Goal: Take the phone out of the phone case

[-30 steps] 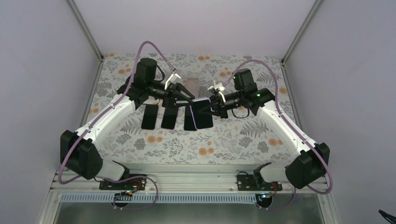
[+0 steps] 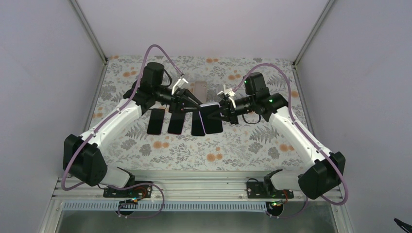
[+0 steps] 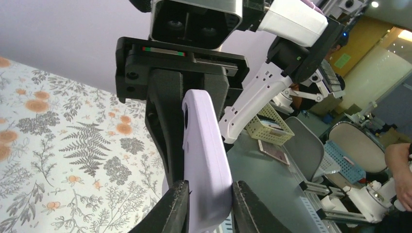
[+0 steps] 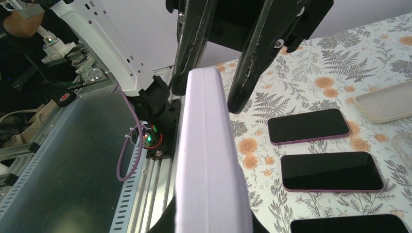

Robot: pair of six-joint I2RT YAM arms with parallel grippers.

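Note:
My right gripper [image 2: 214, 115] is shut on a phone in a pale lilac case [image 2: 212, 125], holding it up above the table with its black screen showing in the top view. In the right wrist view the lilac case [image 4: 209, 155] stands edge-on. My left gripper [image 2: 198, 106] is at the case's upper corner, its fingers [image 4: 248, 63] on either side of the edge with gaps between, so it stands open. In the left wrist view the case [image 3: 209, 160] reaches in between those fingertips. The phone itself is hidden in both wrist views.
On the floral table lie several black-screened phones, among them one at the left [image 2: 156, 121], one beside it [image 2: 176, 123] and one partly under the held case [image 2: 196, 125]. An empty pale case [image 2: 200, 91] lies behind. The front of the table is clear.
The right gripper and the held case have shifted very slightly to the right. My left gripper's fingers have moved a little around the case's upper corner.

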